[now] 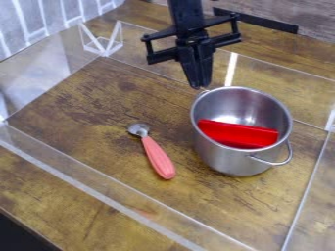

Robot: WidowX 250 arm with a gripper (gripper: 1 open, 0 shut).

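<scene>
The black gripper (199,78) hangs above and just behind a steel pot (229,157), its fingertips pointing down near the pot's back-left rim and shut, with nothing visible between them. Inside the pot lies a red block-like object (237,135). A utensil with a pink handle and a small metal head (157,157) lies on the wooden surface to the left of the pot, apart from it.
Clear plastic walls (53,167) border the wooden work surface (92,118). A small white wire-like piece (102,44) stands at the back left corner. The left part of the surface is otherwise bare.
</scene>
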